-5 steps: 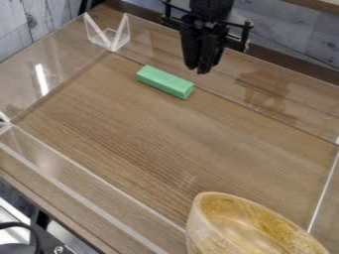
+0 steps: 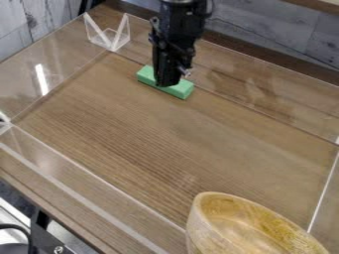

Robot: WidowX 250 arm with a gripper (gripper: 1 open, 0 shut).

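A green rectangular block (image 2: 179,89) lies flat on the wooden table in the upper middle. The dark gripper (image 2: 166,77) hangs from the top of the view with its lower tip at the block, over the block's middle; whether its fingers are open or shut on the block is too small and dark to tell.
A large yellow bowl-like container (image 2: 245,233) sits at the front right. Clear plastic pieces (image 2: 109,32) stand at the back left. Dark cables lie at the bottom left corner. The middle and right of the wooden table are otherwise clear.
The gripper has moved left and down from above and right of the green block onto it. The block looks to be in the same place.
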